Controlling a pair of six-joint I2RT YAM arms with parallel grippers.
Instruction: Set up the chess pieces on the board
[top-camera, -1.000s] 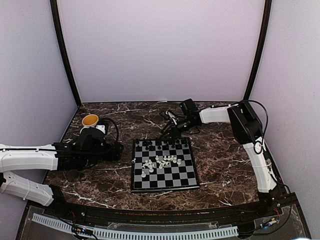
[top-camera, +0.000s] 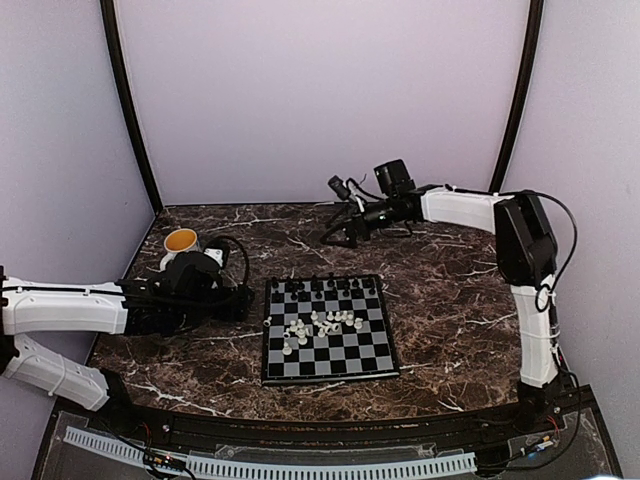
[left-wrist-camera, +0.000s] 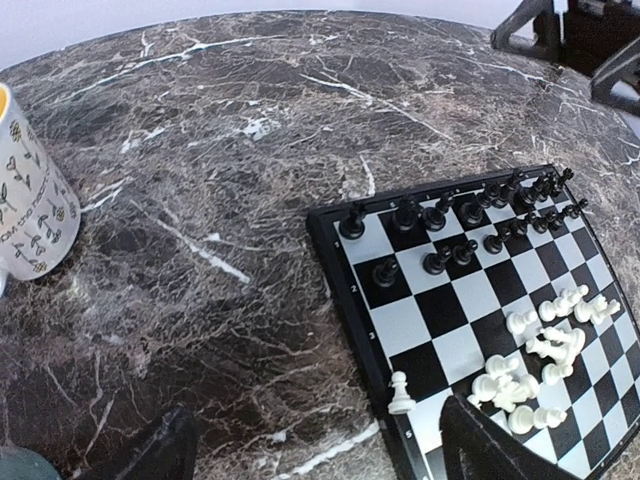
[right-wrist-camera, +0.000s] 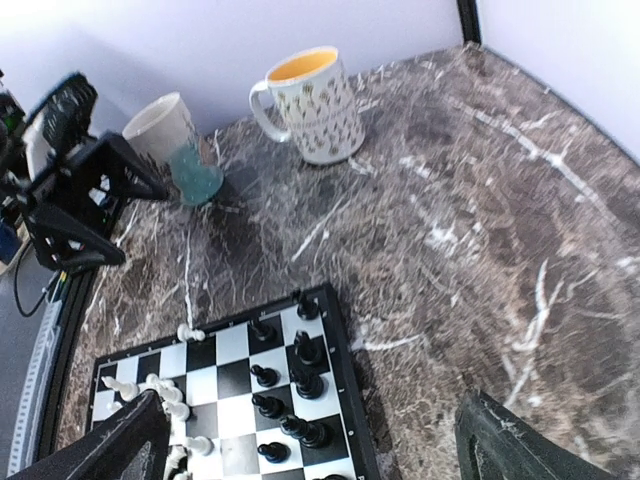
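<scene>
The chessboard (top-camera: 332, 362) lies on the marble table. Black pieces (left-wrist-camera: 437, 213) stand in two rows along its far side. White pieces (left-wrist-camera: 505, 388) are heaped across the middle, many of them lying down. One white pawn (left-wrist-camera: 400, 392) is by itself at the left edge. My left gripper is left of the board, its fingers (left-wrist-camera: 172, 442) apart and nothing between them. Beyond the far edge, above the table, my right gripper (top-camera: 338, 238) is open and empty.
A patterned mug (right-wrist-camera: 318, 112) with an orange inside stands at the far left. Beside it is a second, pale and teal cup (right-wrist-camera: 175, 150), close to my left gripper. Marble table (top-camera: 450, 300) to the right of the board is clear.
My right arm has lifted away from the black rows and drawn back beyond the board's far edge. My left gripper has shifted slightly right, towards the board. The pieces look unmoved.
</scene>
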